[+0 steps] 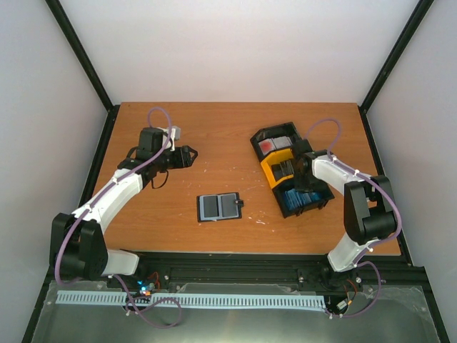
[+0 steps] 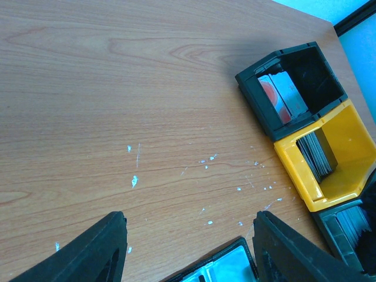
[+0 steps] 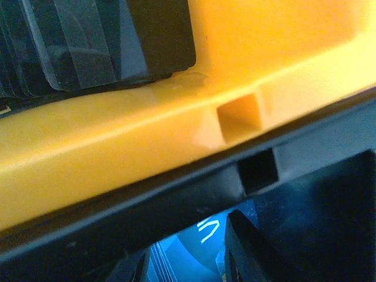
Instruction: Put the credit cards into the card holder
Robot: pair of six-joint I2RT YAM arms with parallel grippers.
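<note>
The open card holder (image 1: 220,206), black with two clear pockets, lies flat in the middle front of the table; one corner of it shows low in the left wrist view. To the right, blue cards (image 1: 303,199) stand in the near black bin. My right gripper is down in that bin, fingers parted, with blue cards (image 3: 197,252) seen in the gap; whether the fingers touch one I cannot tell. My left gripper hovers over the table left of the bins, open and empty.
A yellow bin (image 2: 338,155) with dark cards (image 2: 315,154) sits between the near bin and a far black bin (image 2: 264,103), which holds red and white cards (image 2: 285,97). Pale scraps dot the table. Its back and left areas are free.
</note>
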